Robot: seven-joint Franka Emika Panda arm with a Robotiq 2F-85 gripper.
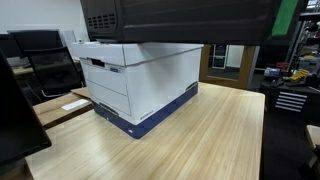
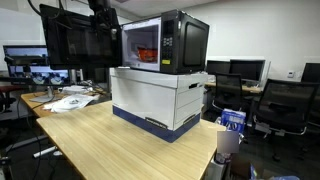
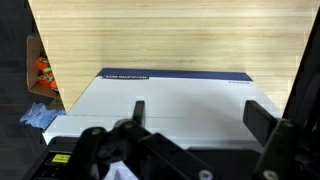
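In the wrist view my gripper is open, its two dark fingers wide apart over the white box (image 3: 180, 97), with nothing seen between them. A dark microwave (image 2: 182, 42) stands on the white box with the blue base (image 2: 158, 128). Its door (image 2: 72, 50) is swung open to the left, and a red-orange item (image 2: 147, 55) shows inside. Part of my dark arm (image 2: 101, 17) is at the upper left, by the door; the fingertips are hard to make out there.
Bare wooden tabletop (image 2: 120, 148) lies in front of the box. A blue-and-white package (image 2: 232, 121) and a pale cylinder (image 2: 228, 142) are by the right edge. Papers (image 2: 72, 103) lie at the left. Office chairs (image 2: 285, 105) stand behind.
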